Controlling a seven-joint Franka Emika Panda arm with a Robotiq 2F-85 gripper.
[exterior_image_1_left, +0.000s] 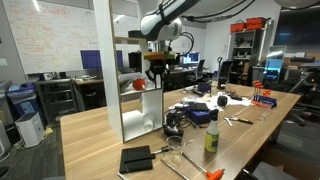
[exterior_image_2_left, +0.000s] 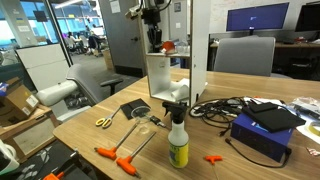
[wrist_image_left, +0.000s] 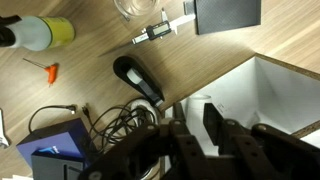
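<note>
My gripper hangs in front of the white shelf unit, at about the height of its middle shelf. In the second exterior view, the gripper is by the near side of the same unit. A red object sits on that shelf, left of the fingers in the first view. From the wrist, the dark fingers show at the bottom edge, with a pale shape beyond them that I cannot identify. What lies between the fingers, if anything, is not clear.
On the wooden table stand a spray bottle, a black pad, a glass, orange-handled tools and calipers. Tangled cables and a blue box crowd one side. Bare wood shows left of the shelf unit.
</note>
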